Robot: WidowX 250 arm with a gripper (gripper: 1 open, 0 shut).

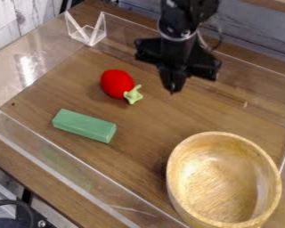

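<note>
The black gripper (174, 77) hangs over the back middle of the wooden table, shut, with nothing seen between its fingers. To its left lies a red round object with a light green tip (117, 84), apart from it. A green block (85, 126) lies at the front left. A large light wooden bowl (223, 187) stands at the front right.
A clear plastic V-shaped piece (88, 28) stands at the back left. Clear walls (38, 142) edge the table (157, 134). The middle and right back of the table are bare.
</note>
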